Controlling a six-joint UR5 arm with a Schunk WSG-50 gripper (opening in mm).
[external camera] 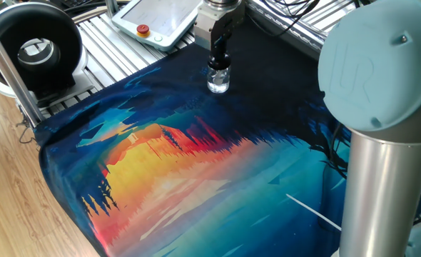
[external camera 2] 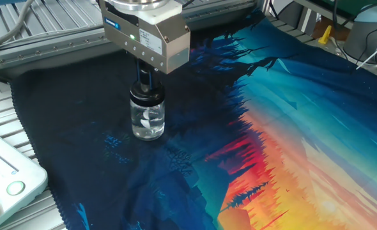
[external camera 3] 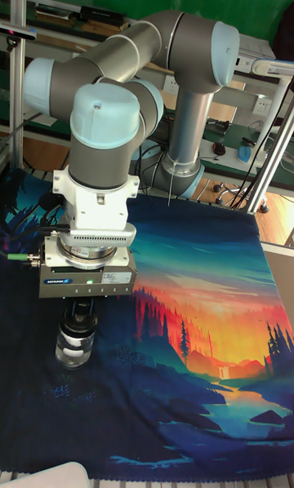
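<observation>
A clear jar [external camera 2: 148, 121] with a black lid [external camera 2: 147, 96] and something white inside stands upright below the arm. My gripper [external camera 2: 147, 83] points straight down and is shut on the jar at its lid; the dark fingers merge with the black lid, so their exact contact is hard to make out. In the first exterior view the jar [external camera: 218, 79] appears over the dark part of the cloth. The third exterior view shows the jar [external camera 3: 75, 348] under the gripper body. Whether its base touches the cloth, I cannot tell.
A printed landscape cloth [external camera: 189, 178] covers the table, its bright part clear of objects. The teach pendant [external camera: 157, 21] with a red button lies beyond the cloth. A black round device [external camera: 36, 53] stands at the left, and a thin white stick [external camera: 312, 211] shows near the arm's column.
</observation>
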